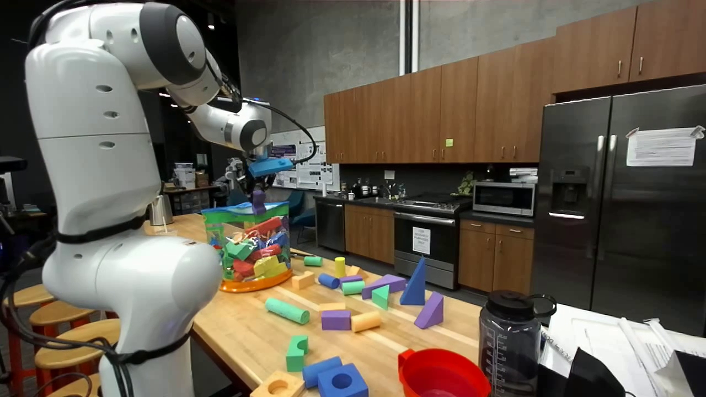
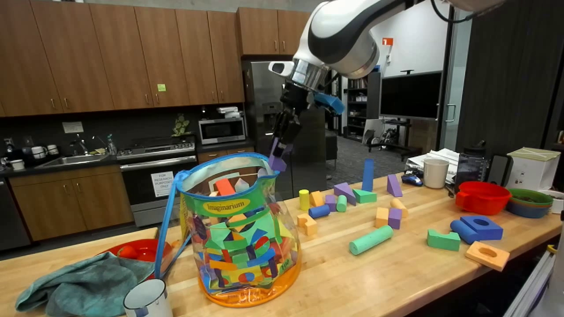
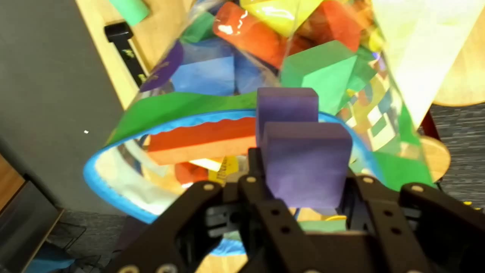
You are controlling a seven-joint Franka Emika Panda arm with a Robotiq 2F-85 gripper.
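My gripper is shut on a purple block [image 3: 307,161], which has a stepped or notched shape in the wrist view. In exterior view 2 the purple block [image 2: 277,161] hangs at the right side of the bag's blue rim; whether it touches the rim I cannot tell. The clear toy bag [image 2: 217,204] stands upright with its top open, filled with coloured blocks. Through the opening in the wrist view lies a long red block [image 3: 204,136]. Exterior view 1 has the purple block [image 1: 258,202] over the front part of the bag's mouth.
Loose blocks, including a green cylinder [image 2: 371,240] and a blue wedge [image 2: 368,175], spread over the table to the bag's right. A red bowl [image 2: 483,197] stands farther along. Beside the bag are a teal cloth [image 2: 84,282] and a white mug [image 2: 148,300].
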